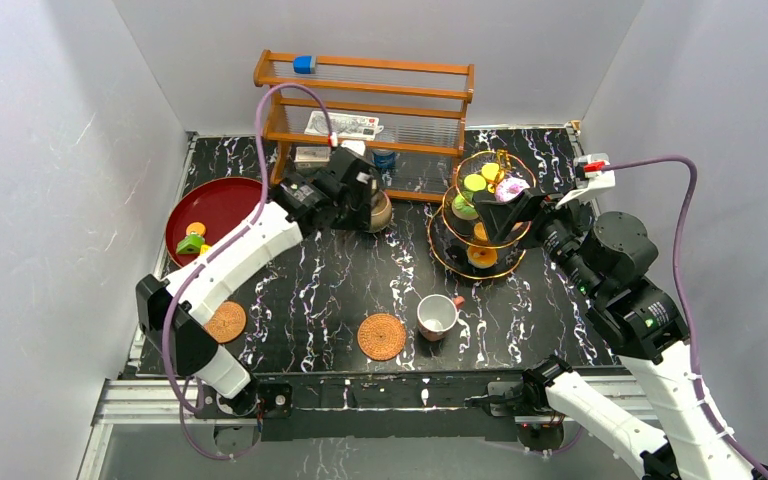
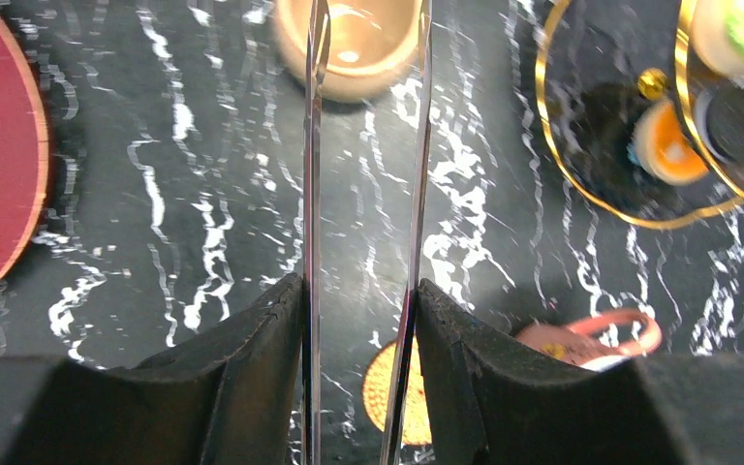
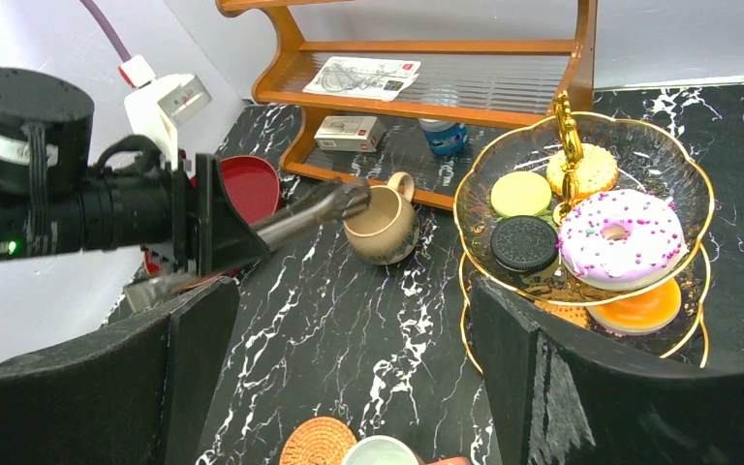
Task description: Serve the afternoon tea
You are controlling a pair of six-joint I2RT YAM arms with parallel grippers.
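My left gripper, open with metal fingers apart, hangs over the brown mug near the rack; in the left wrist view the mug sits between and beyond the finger ends, with no visible grip. My right gripper (image 1: 490, 215) stands open by the gold-rimmed tiered stand (image 3: 683, 165), which holds a donut (image 3: 616, 254), cookies and other treats. A white cup (image 1: 437, 316) with red handle stands beside a woven coaster (image 1: 381, 337) at the front. A red plate (image 1: 230, 195) with a few small items is at left.
A wooden rack (image 1: 365, 85) with boxes and a blue-labelled jar (image 3: 444, 136) stands along the back. A second coaster (image 1: 226, 322) lies front left. The middle and front right of the marble counter are fairly clear.
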